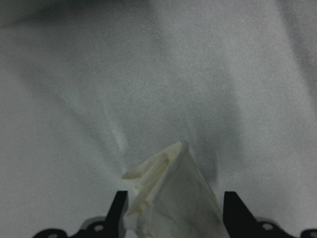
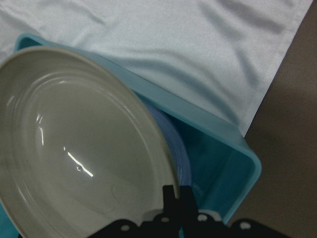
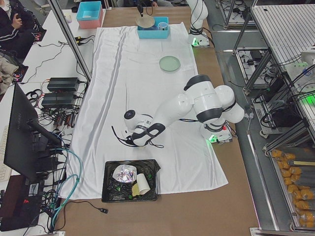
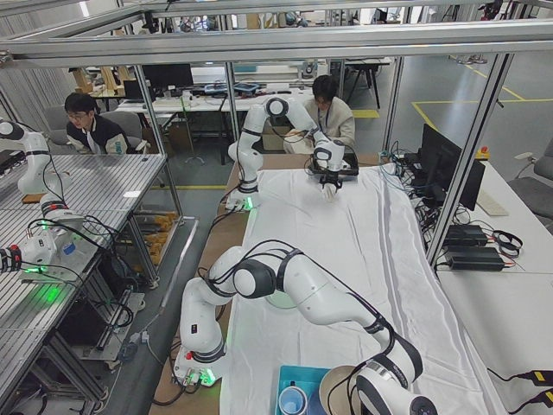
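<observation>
In the left wrist view a crumpled white paper (image 1: 176,198) rises between the fingers of my left gripper, over the white cloth; whether they grip it is unclear. The camera left view shows that arm above the cloth, just behind a black tray (image 3: 113,194) holding a foil bowl, a white cylinder and a yellow item. My right gripper is shut on the rim of a cream plate (image 2: 74,144), held over a light-blue bin (image 2: 228,134) with a blue dish (image 2: 176,144) beneath.
A pale green plate (image 3: 170,63) lies on the white cloth (image 3: 138,88) toward the far end. The cloth's middle is otherwise mostly clear. A monitor (image 3: 17,132) and cables line the left side; metal frames stand to the right.
</observation>
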